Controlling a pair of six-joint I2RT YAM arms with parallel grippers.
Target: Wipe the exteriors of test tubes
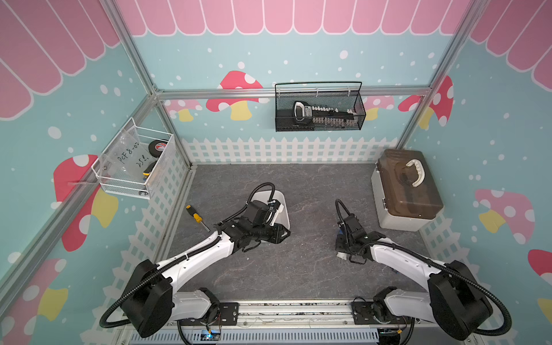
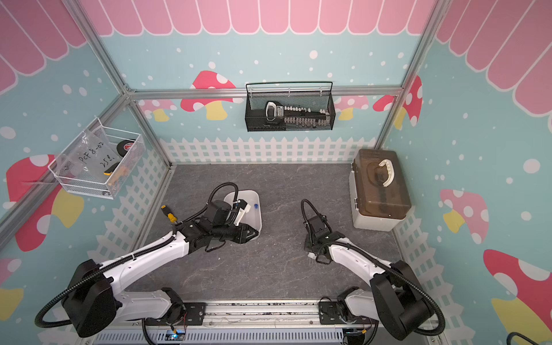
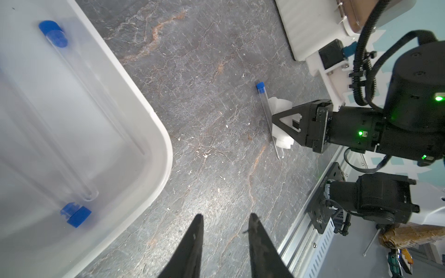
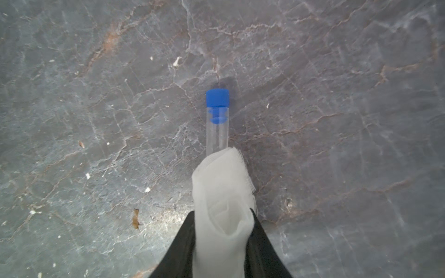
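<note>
A capped test tube [image 4: 217, 132] with a blue lid lies on the dark tabletop at the right. Bunched white cloth [image 4: 221, 176] hides its body in the right wrist view, while its lower tip shows past the cloth in the left wrist view. My right gripper is closed around this cloth, low over the table. Further tubes [image 3: 95, 95] with blue caps rest inside the white tray [image 3: 161, 141]. Beside and partly above that tray, my left gripper has its fingers apart, with only bare table visible between them.
A yellow-handled screwdriver [image 1: 194, 213] lies left of the tray. The lidded box [image 1: 407, 189] stands at the back right. Bare tabletop [image 1: 313, 230] separates the two grippers. Wire baskets hang on the back wall and the left wall.
</note>
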